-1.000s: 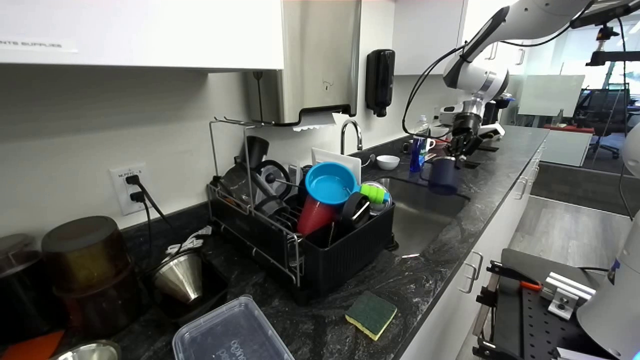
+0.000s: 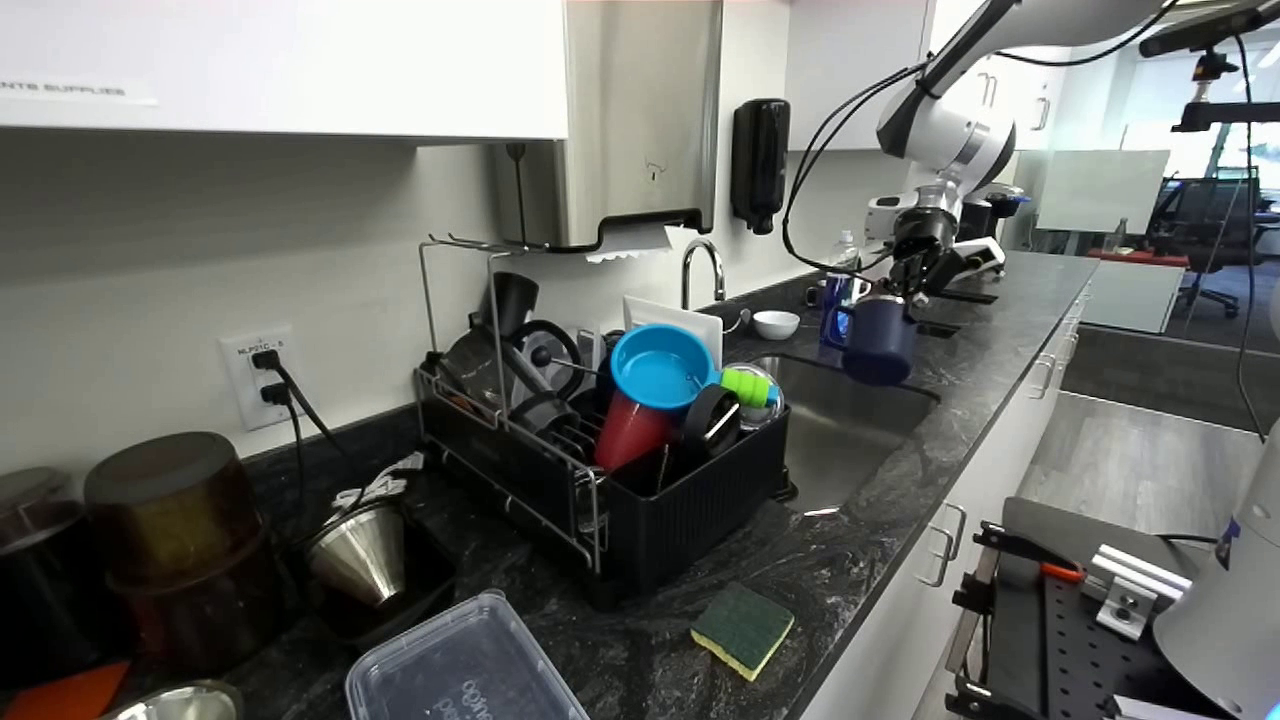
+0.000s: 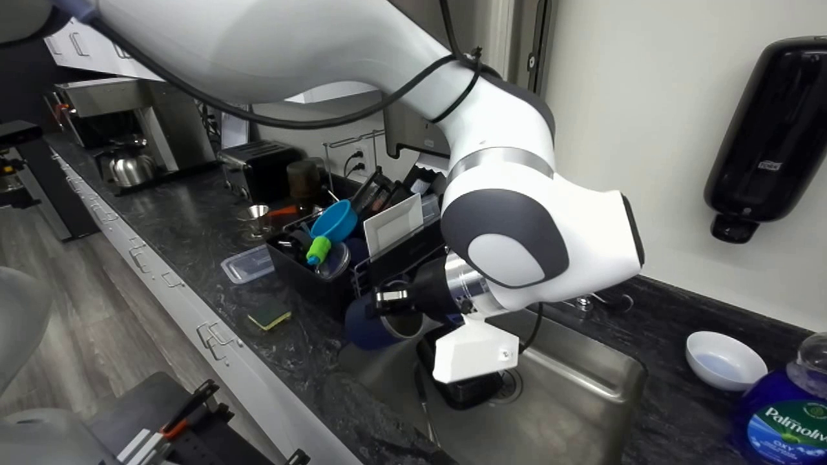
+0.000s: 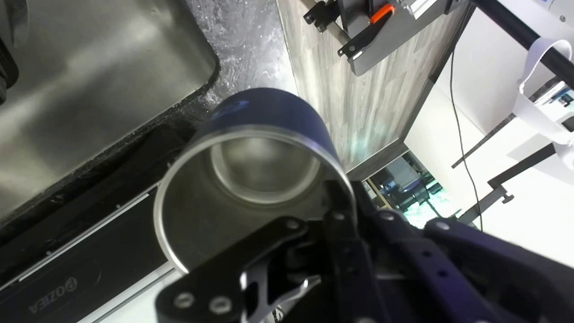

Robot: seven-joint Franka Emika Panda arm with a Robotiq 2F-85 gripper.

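A dark blue mug [image 2: 881, 342] with a bare metal inside hangs above the sink [image 2: 858, 414] in exterior view 1, its handle on the left side. My gripper is shut on the mug's rim: in the wrist view one finger reaches inside the wall and the other lies outside. That view looks into the mug's open mouth, and no contents show. In exterior view 2 the mug [image 3: 370, 324] is tilted with its mouth toward the gripper, over the sink end nearest the dish rack [image 3: 306, 267].
The dish rack [image 2: 708, 516] is crowded with a blue pan, a red cup and black items. A sponge [image 2: 744, 629] lies on the front counter. A black container [image 3: 465, 387] sits in the sink. A white bowl [image 3: 725, 360] and soap bottle [image 3: 791, 418] stand behind it.
In exterior view 1 the arm and the mug have shifted slightly left and toward the camera, the mug still in the gripper. The rack and the counter items have not moved.
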